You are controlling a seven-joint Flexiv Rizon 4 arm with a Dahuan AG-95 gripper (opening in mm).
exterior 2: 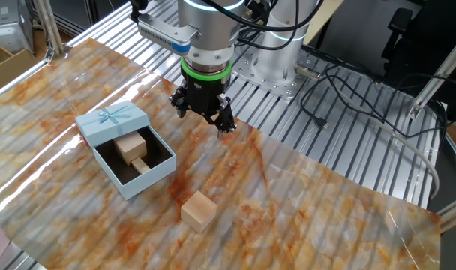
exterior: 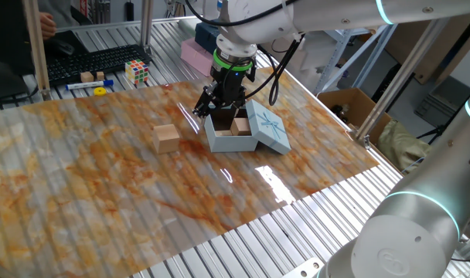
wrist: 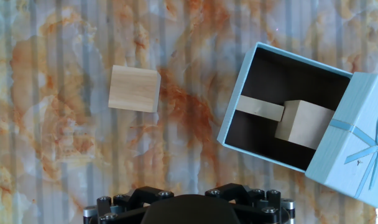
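Note:
A plain wooden cube (wrist: pixel 134 89) lies alone on the marbled sheet, left of the light-blue box (wrist: pixel 237 99) in the wrist view. Inside the box are a wooden block (wrist: pixel 308 124) and a flat wooden strip (wrist: pixel 260 107). The box's lid (wrist: pixel 354 134), with its ribbon bow, leans tilted over one side of the rim. My gripper (exterior 2: pixel 203 124) hangs above the table, its fingers spread apart and empty. It touches neither the cube nor the box. In the wrist view the fingers (wrist: pixel 153 193) stand wide at the bottom edge.
A puzzle cube (exterior: pixel 137 72), a marker (exterior: pixel 90 84), a yellow ring (exterior: pixel 100 91) and a keyboard (exterior: pixel 96 65) lie past the sheet's far edge. A pink box (exterior: pixel 197 58) stands behind the gripper. Much of the marbled sheet (exterior: pixel 80 193) is bare.

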